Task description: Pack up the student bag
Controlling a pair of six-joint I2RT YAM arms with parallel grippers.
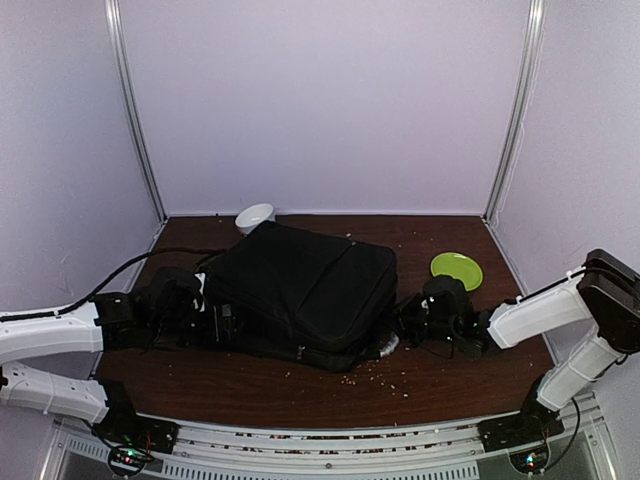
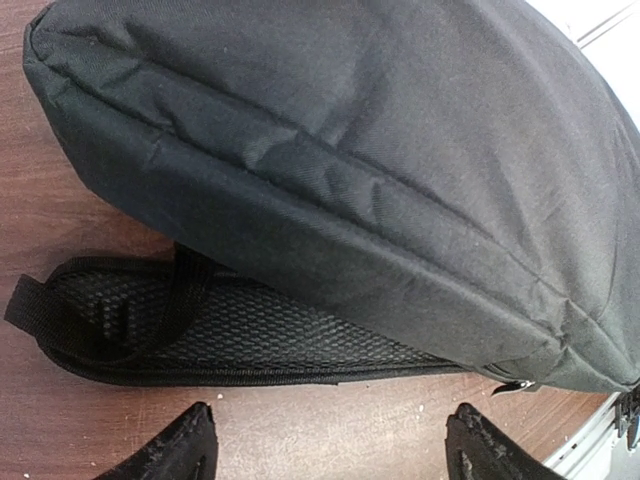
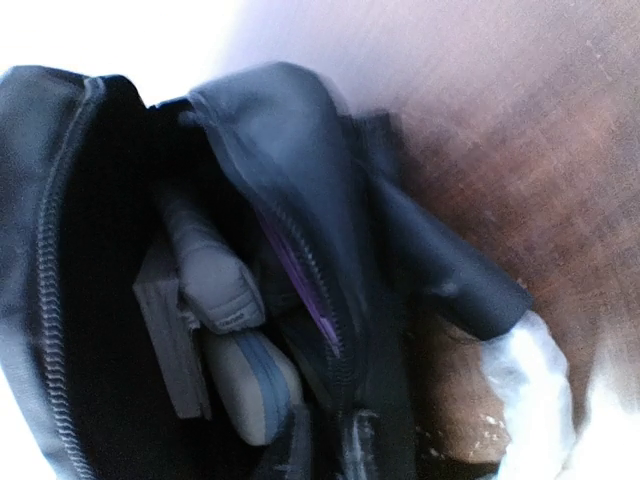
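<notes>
The black bag (image 1: 310,280) lies on its side across the table. In the right wrist view its zipped opening (image 3: 50,300) gapes, with a grey roll-shaped item (image 3: 215,270), a pale block (image 3: 170,330) and a blue-striped pale item (image 3: 252,385) inside. My right gripper is at this mouth, its blurred fingers a short way apart around the zip edge; whether they grip it is unclear. In the left wrist view my left gripper stands open beside the bag's mesh strap (image 2: 270,325), nothing between its fingers.
A dark cylinder (image 3: 455,265) with clear crumpled plastic (image 3: 530,400) at its end lies beside the bag. Behind stand a white bowl (image 1: 255,217) and, at right, a green plate (image 1: 457,270). Small crumbs (image 1: 375,382) litter the front; free table lies there.
</notes>
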